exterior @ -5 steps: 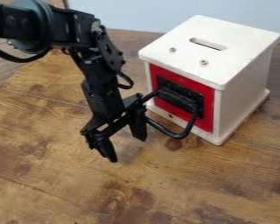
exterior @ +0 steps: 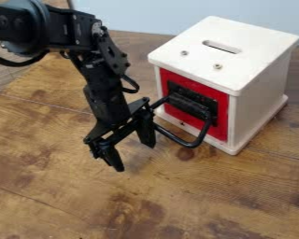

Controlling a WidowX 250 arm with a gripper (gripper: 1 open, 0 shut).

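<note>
A white box (exterior: 260, 93) with a slot and two screws on top stands at the right, its front a red panel (exterior: 175, 112) holding a black grille with a black bent handle (exterior: 187, 142) sticking out toward the front left. My black gripper (exterior: 130, 147) hangs just left of the handle, pointing down, its two fingers spread open over the wooden table with nothing seen between them. Whether it touches the handle is not clear.
The wooden table (exterior: 177, 205) is bare in front and to the left. A pale wall or surface runs behind it at the top. A cable loops from my arm at the upper left.
</note>
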